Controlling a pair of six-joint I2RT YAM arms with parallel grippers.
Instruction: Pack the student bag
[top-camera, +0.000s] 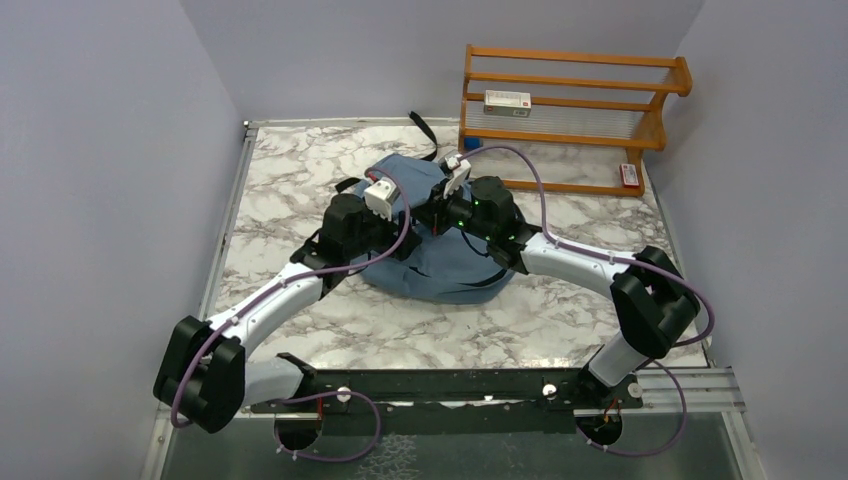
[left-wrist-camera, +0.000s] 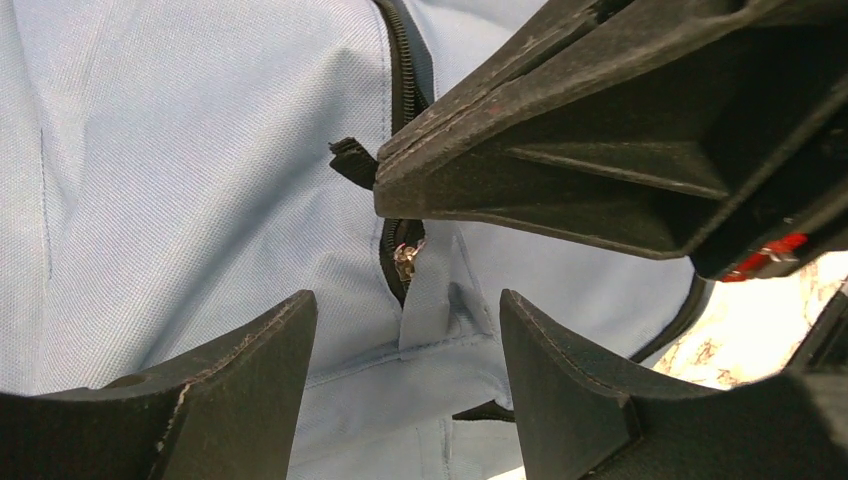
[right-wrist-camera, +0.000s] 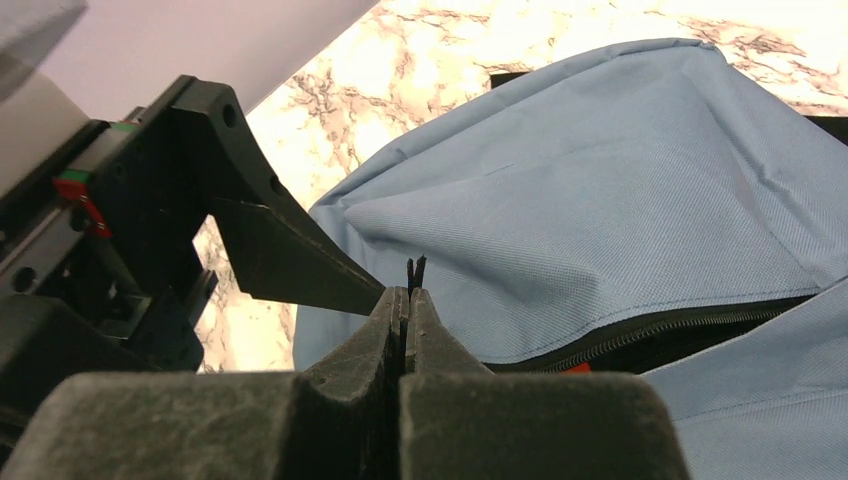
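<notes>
The blue-grey bag (top-camera: 435, 277) lies on the marble table, under both grippers. Its black zipper (right-wrist-camera: 660, 328) gapes in the right wrist view. My right gripper is shut; a thin black tab (left-wrist-camera: 352, 162), apparently a zipper pull, sticks out from its fingertips right over the zipper line. Those fingers hide part of the zipper in the left wrist view. My left gripper stands open above the bag, its fingers to either side of a small fabric tab (left-wrist-camera: 428, 302) at the zipper's end. A brass-coloured metal piece (left-wrist-camera: 405, 260) sits there, too.
A wooden rack (top-camera: 570, 138) at the back right bears a white box (top-camera: 507, 103); a small red-and-white box (top-camera: 628, 175) is at its right end. Something orange-red (right-wrist-camera: 578, 369) shows inside the bag's opening. Both grippers are very close together. Bare table lies left and right.
</notes>
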